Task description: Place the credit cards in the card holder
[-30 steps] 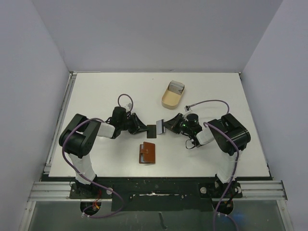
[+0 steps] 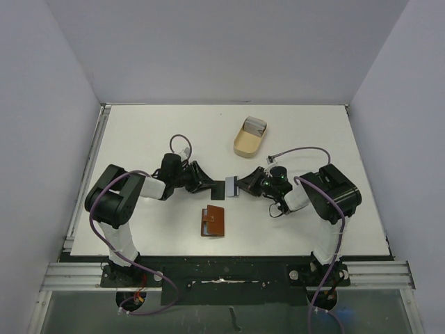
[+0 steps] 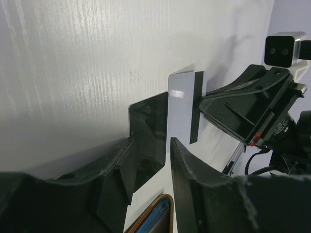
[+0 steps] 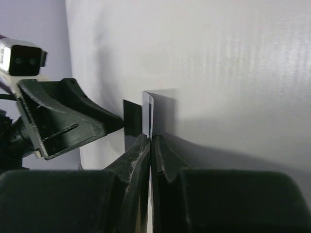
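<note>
A black card [image 3: 148, 126] lies on the table at centre, beside a white card with a dark stripe [image 3: 181, 104]. My left gripper is part open at the black card's near edge, fingers apart. My right gripper is shut at the white card, which stands edge-on at its fingertips in the right wrist view; whether it grips it is hard to tell. The brown card holder [image 2: 213, 220] lies toward the front, below the cards.
A tan open box [image 2: 247, 139] with a grey piece at one end stands at the back, right of centre. The table is clear at both back corners and along the front on either side of the holder.
My left gripper's fingers have shifted slightly and look wider apart. The right gripper and cards have barely moved.
</note>
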